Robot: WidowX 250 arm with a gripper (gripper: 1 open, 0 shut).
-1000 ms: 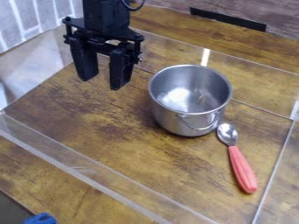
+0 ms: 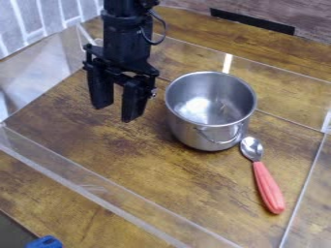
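Note:
The black gripper (image 2: 116, 103) hangs above the wooden board at the upper left, its two fingers spread apart with nothing visible between them. To its right stands a steel pot (image 2: 210, 110) with a wire handle. Right of and below the pot lies a spoon (image 2: 265, 184) with a red handle, its metal head near the pot.
A clear-walled tray edge (image 2: 77, 176) runs round the wooden board (image 2: 142, 194). A blue object (image 2: 45, 242) sits at the bottom left corner. The board's middle and lower part are bare.
The gripper has moved downward and slightly right over the last second. The pot and the spoon have stayed where they were.

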